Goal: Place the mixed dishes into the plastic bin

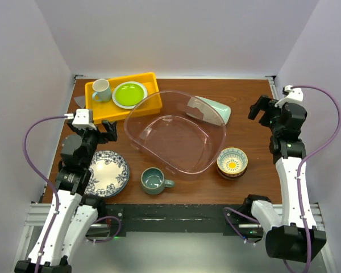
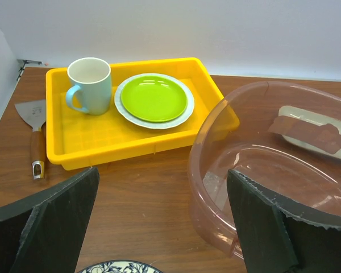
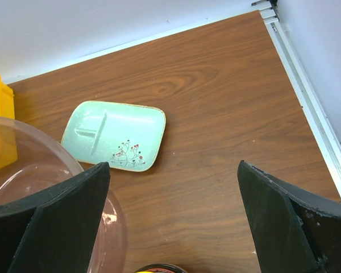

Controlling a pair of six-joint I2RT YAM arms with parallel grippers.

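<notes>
The empty clear pinkish plastic bin stands mid-table. Left of it lie a blue-patterned plate and a dark green mug. A patterned bowl, apparently on a darker one, is to its right. The pale green divided dish lies flat behind the bin's right side, partly under its rim. In the yellow tray are a light blue mug and a green plate on a white plate. My left gripper and right gripper are open and empty, above the table's sides.
A scraper with a wooden handle lies left of the yellow tray. The wooden table is clear at the back right. Walls enclose the back and both sides.
</notes>
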